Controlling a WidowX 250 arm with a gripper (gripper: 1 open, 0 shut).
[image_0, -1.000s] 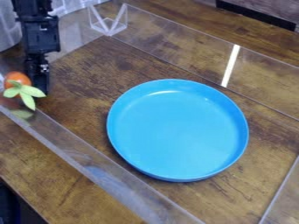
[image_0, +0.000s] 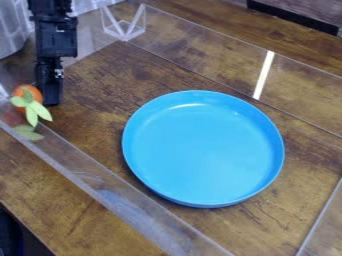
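A small orange toy vegetable with pale green leaves (image_0: 28, 98) is at the left, against the clear wall of the enclosure. My black gripper (image_0: 43, 85) reaches down from the top left and is right behind the toy, its fingertips partly hidden by it. Whether the fingers grip the toy or are merely beside it I cannot make out.
A large blue plate (image_0: 201, 148) sits on the wooden surface right of centre. Clear walls (image_0: 120, 200) border the area at the left and front. The wood between toy and plate is bare.
The gripper and toy have shifted slightly to the right from where they were about a second ago. The plate has stayed still.
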